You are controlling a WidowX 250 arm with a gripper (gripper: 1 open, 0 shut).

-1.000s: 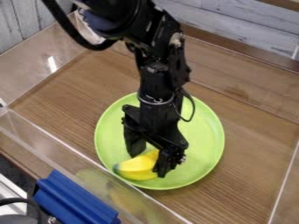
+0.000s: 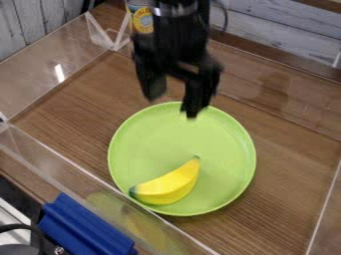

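A yellow toy banana [image 2: 168,184] lies on the front part of a round green plate [image 2: 200,149]. The black arm and gripper [image 2: 173,95] are raised over the back of the plate, blurred and apart from the banana. The gripper's fingers are open.
Blue blocks [image 2: 83,229] stand at the front left outside a clear low wall. A can [image 2: 143,18] is at the back, partly hidden by the arm. The wooden floor [image 2: 74,115] is clear left and right of the plate.
The gripper has risen and moved back, away from the banana, uncovering it and most of the plate. The banana remains at the plate's front.
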